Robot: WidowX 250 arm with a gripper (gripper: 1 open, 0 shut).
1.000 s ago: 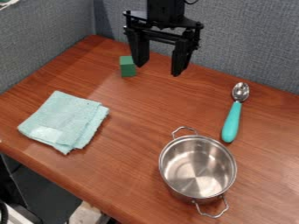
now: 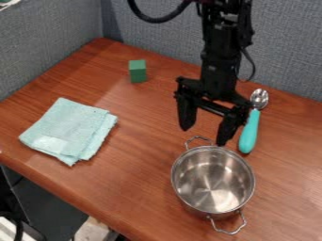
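My black gripper (image 2: pixel 205 128) is lowered over the wooden table just above the back of a steel pot (image 2: pixel 212 176), its two fingers spread apart with nothing seen between them. A spoon with a teal handle (image 2: pixel 249 132) lies to the right of the gripper. A folded pale cloth (image 2: pixel 68 127) lies at the left, and a small green block (image 2: pixel 137 71) stands toward the back.
Grey padded walls (image 2: pixel 38 42) border the table (image 2: pixel 101 188) at the back and left. The middle and far right of the table are clear. The left front edge drops to a dark area.
My gripper has moved down and to the right, from near the green block to just above the back of the pot. The objects on the table have not moved.
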